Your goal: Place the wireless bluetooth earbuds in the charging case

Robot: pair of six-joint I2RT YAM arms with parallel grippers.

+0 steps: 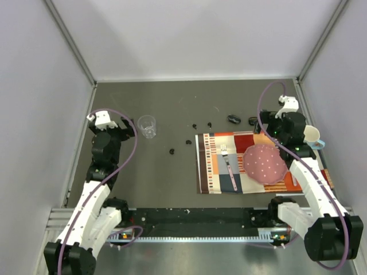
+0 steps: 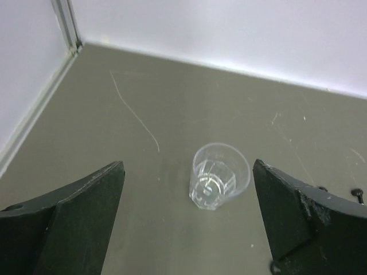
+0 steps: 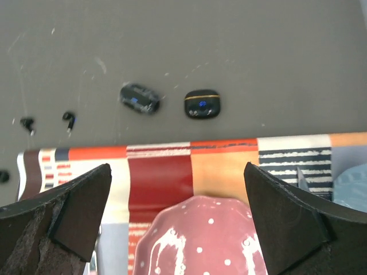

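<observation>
Two dark charging cases lie on the grey table behind the striped mat: an oval one (image 3: 139, 98) and a squarer one with a gold line (image 3: 202, 105). Small black earbuds (image 3: 69, 119) are scattered to their left, with more near the middle (image 1: 171, 151). My right gripper stands open above the mat, nothing between its fingers, the cases ahead of it. My left gripper is open at the left side of the table, near the clear glass, holding nothing.
A clear glass (image 1: 147, 126) stands at left. The striped mat (image 1: 209, 172) holds a fork (image 1: 229, 168) and pink plate (image 1: 265, 164); a mug (image 1: 311, 134) is at far right. The table's middle back is clear.
</observation>
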